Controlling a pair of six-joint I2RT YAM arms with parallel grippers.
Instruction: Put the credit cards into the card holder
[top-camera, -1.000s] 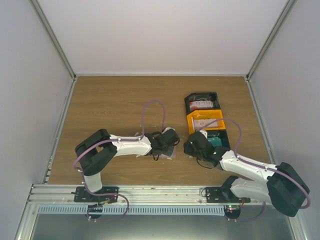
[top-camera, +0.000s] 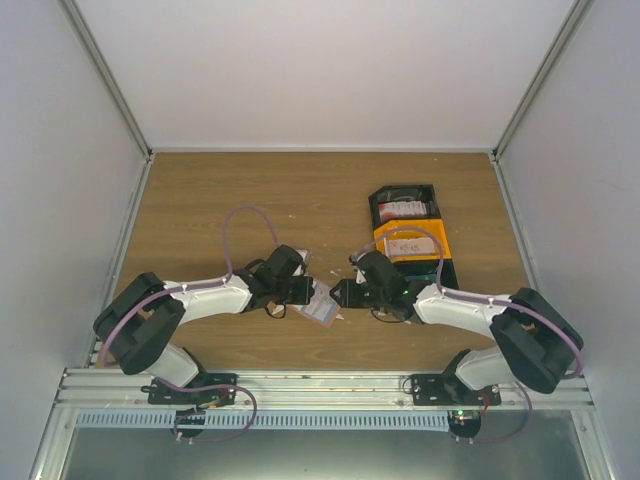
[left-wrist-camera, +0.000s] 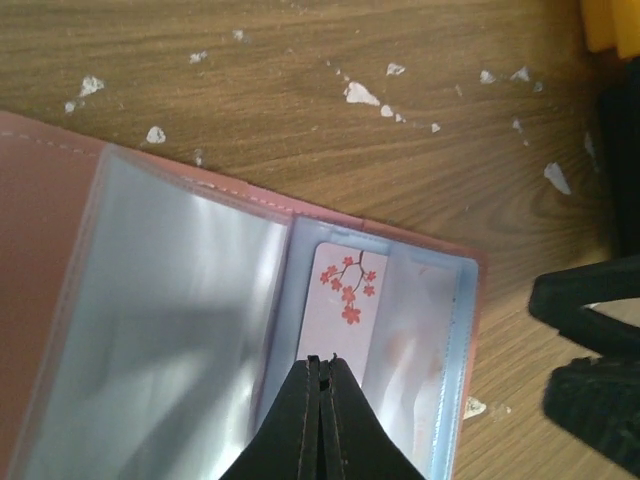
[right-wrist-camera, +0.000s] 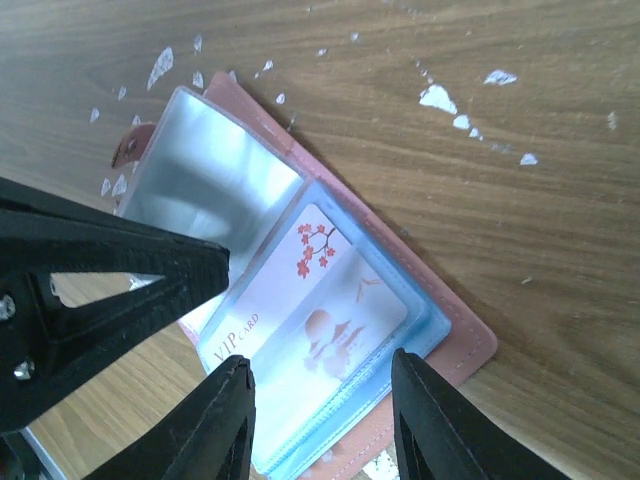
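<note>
The pink card holder (top-camera: 321, 305) lies on the table between my grippers, with clear sleeves. A white card with red blossoms and "VIP CARD" print (right-wrist-camera: 268, 300) sits in its blue-edged pocket (left-wrist-camera: 450, 330). My left gripper is shut, its tips over the lower part of that card, nothing visible between them. My right gripper is open, its fingertips over the pocket's lower edge and side, nothing visibly held between them.
At the right of the table stand bins: a black one (top-camera: 405, 195) with cards, a yellow one (top-camera: 440, 242) with cards, and a dark one behind my right arm. The back left of the table is clear.
My left gripper has moved leftward and up in the top view. My right gripper has moved left toward the card holder, which now shows more fully.
</note>
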